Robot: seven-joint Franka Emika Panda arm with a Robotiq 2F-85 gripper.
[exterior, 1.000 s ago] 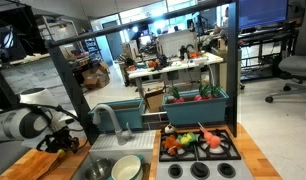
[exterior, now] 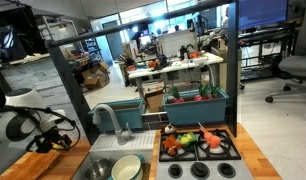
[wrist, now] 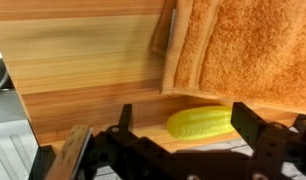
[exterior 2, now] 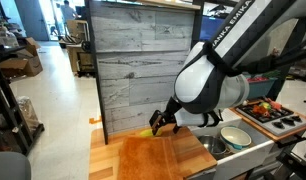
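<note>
A yellow object [wrist: 200, 122], elongated and rounded, lies on the wooden counter beside the orange towel [wrist: 243, 55]. My gripper is open above it in the wrist view. The yellow object shows in the gap between the two fingers, nearer the right one; whether either touches it I cannot tell. In exterior view 2 the gripper [exterior 2: 165, 124] hangs low over the counter near the towel's back edge, with the yellow object partly visible to its left. The arm hides much of this area in exterior view 1.
A sink [exterior: 101, 165] with a pale bowl [exterior: 126, 167] adjoins the wooden area, beside a tall faucet [exterior: 111, 117]. Farther right stand a stove [exterior: 198, 158] with colourful items and a blue basket [exterior: 196, 107]. A grey panel wall [exterior 2: 143, 60] rises behind the counter.
In exterior view 1 the arm and gripper have shifted a little to the left and lower. The sink, bowl and stove look the same.
</note>
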